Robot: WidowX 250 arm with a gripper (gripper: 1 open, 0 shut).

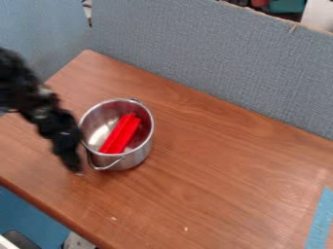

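A steel pot [140,146] with a wire handle stands on the wooden table [221,175], left of centre. Inside it lies a red object [123,133], long and tilted. My black gripper [72,159], blurred by motion, reaches in from the left edge, its tip low beside the pot's left side. It appears shut, with nothing visible between its fingers; whether it touches the pot cannot be told.
A padded grey wall [208,63] runs along the back. The table is clear to the right of the pot, with a strip of blue tape [318,219] at the right edge.
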